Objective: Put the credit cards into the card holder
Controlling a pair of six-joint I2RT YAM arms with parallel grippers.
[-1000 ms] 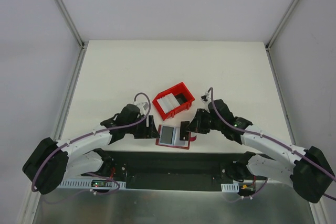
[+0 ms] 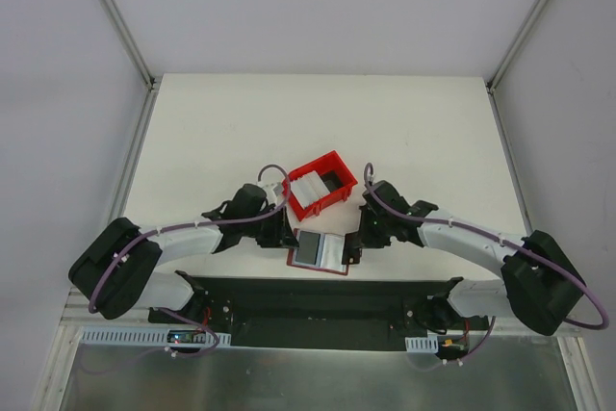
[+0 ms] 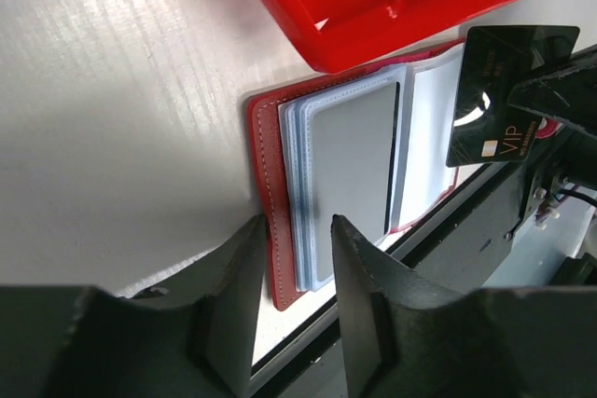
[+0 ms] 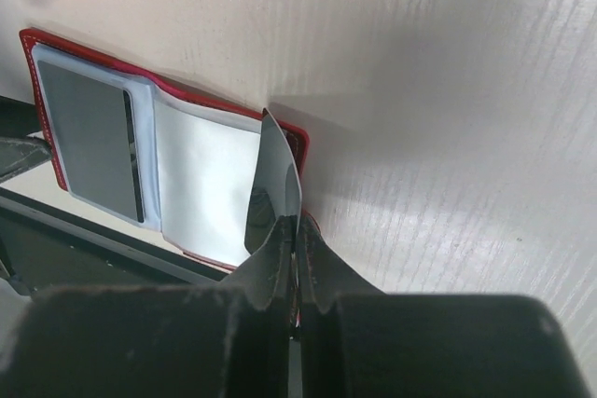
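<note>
The red card holder lies open near the table's front edge, with grey and white sleeves. My right gripper is shut on a black VIP card, held tilted on edge over the holder's right end. My left gripper is at the holder's left edge, its fingers part open with the edge between them.
A red tray with white and dark cards in it sits just behind the holder. The back and sides of the table are clear. The front edge and a dark gap lie close below the holder.
My left gripper has moved right to the holder's left edge. My right gripper has shifted right with the black card, towards the holder's right end.
</note>
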